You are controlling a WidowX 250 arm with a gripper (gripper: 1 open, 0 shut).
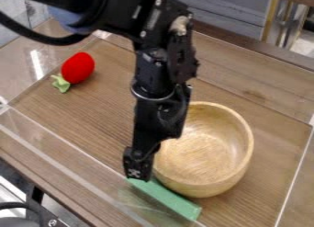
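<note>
My black gripper (152,157) hangs open at the centre, its fingertips low at the left rim of a pale wooden bowl (216,143), with nothing seen held in it. A green bar (168,203) lies on the table at the bottom, just below the bowl and the gripper. The arm hides part of the bowl's left side.
A red object with a green end (77,67) lies at the upper left on the wooden table (73,120). The table's back edge runs along the top right; free room lies left of the arm and behind the bowl.
</note>
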